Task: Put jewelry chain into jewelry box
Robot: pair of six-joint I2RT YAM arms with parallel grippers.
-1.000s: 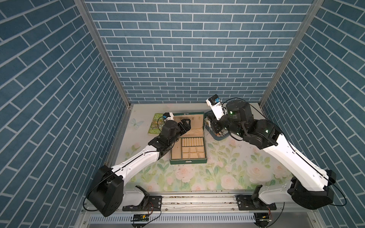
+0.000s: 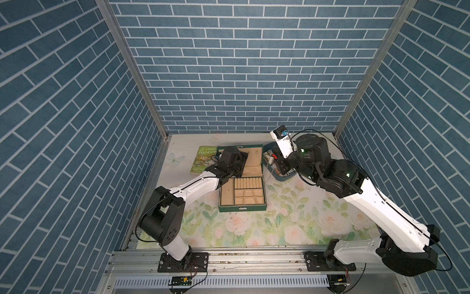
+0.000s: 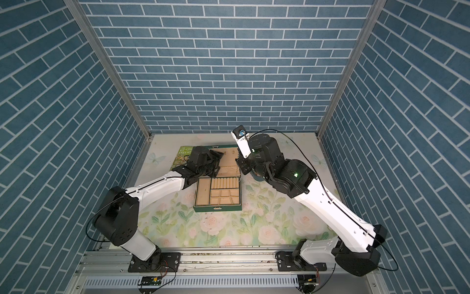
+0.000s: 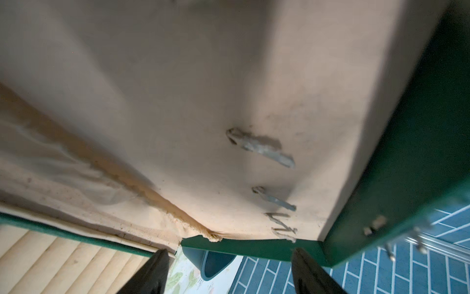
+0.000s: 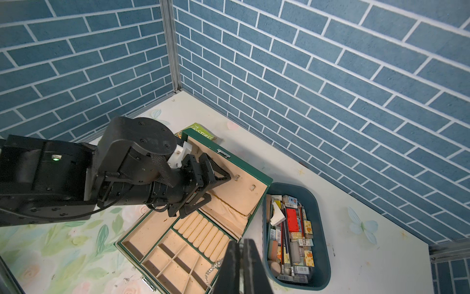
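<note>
The jewelry box point(image 2: 242, 208) lies open, its beige trays toward the front and its lid point(image 5: 244, 196) tipped back. My left gripper is open at the inside of the lid, with nothing between its fingers. Hooks point(image 4: 262, 147) on the lid lining show close up in the left wrist view. My right gripper is shut, raised near the box's right side. A silver jewelry chain point(image 5: 211, 270) shows beside its fingertips, over the box's small compartments in that view, and appears to hang from them. Where the fingers pinch it is hidden.
A dark teal bin point(image 5: 320, 264) full of small boxes stands right of the jewelry box. A green book point(image 2: 202, 159) lies at its left. The flowered table in front of the box point(image 2: 288, 225) is clear.
My left gripper has moved away from the front, over the lid, and its wrist has turned. The right arm has shifted only slightly, to the right and down in view.
</note>
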